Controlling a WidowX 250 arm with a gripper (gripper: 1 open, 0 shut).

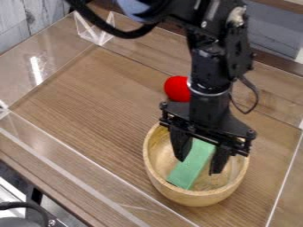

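A yellow bowl (160,176) sits on the wooden table in the lower middle, holding a green oblong object (186,173) that lies at a slant. My black gripper (204,140) is over the bowl's back part, its fingers open above the green object. The gripper partly hides the object's far end and the back of the bowl.
A red object (176,87) lies behind the gripper, partly hidden by the arm. The left side of the table (83,97) is clear. A black cable or part lies at the lower left edge.
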